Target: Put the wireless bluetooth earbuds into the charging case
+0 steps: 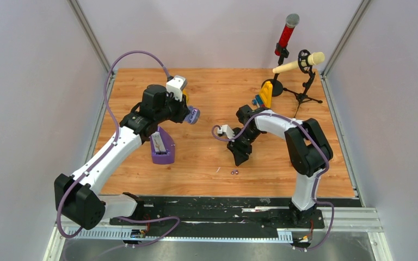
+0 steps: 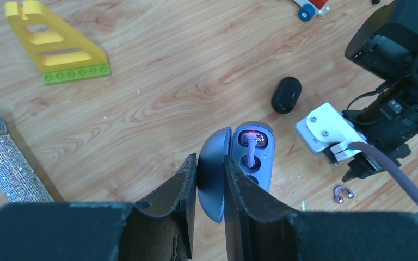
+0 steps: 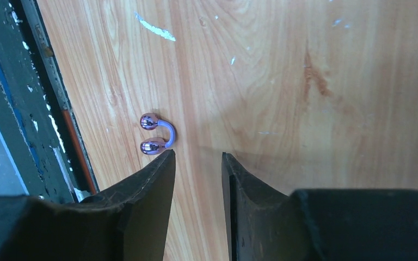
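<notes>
My left gripper is shut on the lid of the purple charging case, lifted off the table with its lid open. One purple piece sits in the case's upper slot; the lower slot looks empty. A purple earbud, two shiny ends joined by a curved band, lies on the table near the front edge. My right gripper is open with nothing between its fingers, and the earbud is just beyond its left finger in the right wrist view. In the top view the earbud lies beside the right gripper's tips.
A purple box stands under the left arm. A black mouse-shaped object lies near the right gripper. The yellow toy, red microphone and tripod stand at the back right. Mid-table is mostly clear.
</notes>
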